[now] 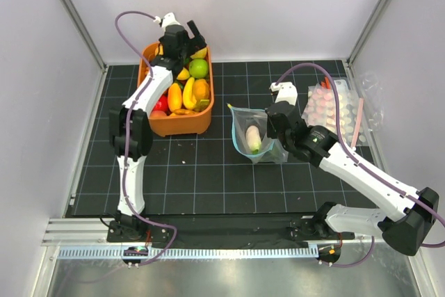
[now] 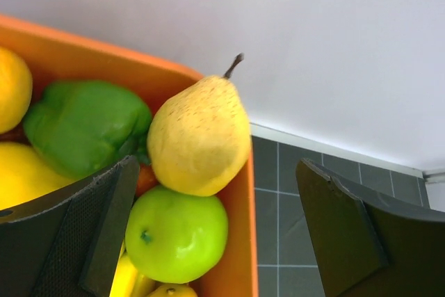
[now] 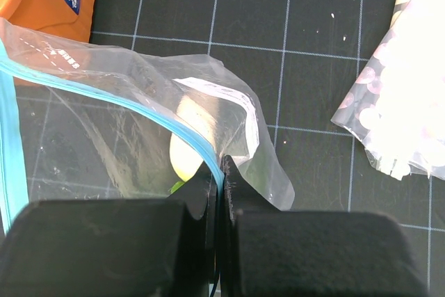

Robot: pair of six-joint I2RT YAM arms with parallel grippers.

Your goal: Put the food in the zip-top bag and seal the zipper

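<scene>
The clear zip top bag [image 1: 240, 117] with its light-blue zipper edge stands with its mouth spread. A pale, elongated food item [image 1: 253, 138] with a green end lies inside it. My right gripper is shut on the bag's blue zipper edge [image 3: 160, 117]. My left gripper [image 1: 193, 33] hangs open over the back right of the orange bin. Between its spread fingers, in the left wrist view, are a yellow pear [image 2: 200, 137] and a green apple [image 2: 177, 234], neither gripped. The pear rests in the bin's corner, its stem pointing up over the rim.
The orange bin [image 1: 184, 126] is full of toy produce, including a green pepper [image 2: 87, 126], and its back stands close to the white wall. Patterned plastic bags [image 1: 330, 110] lie at the right. Dark gridded mat [image 1: 201, 179] is bare between bin and bag.
</scene>
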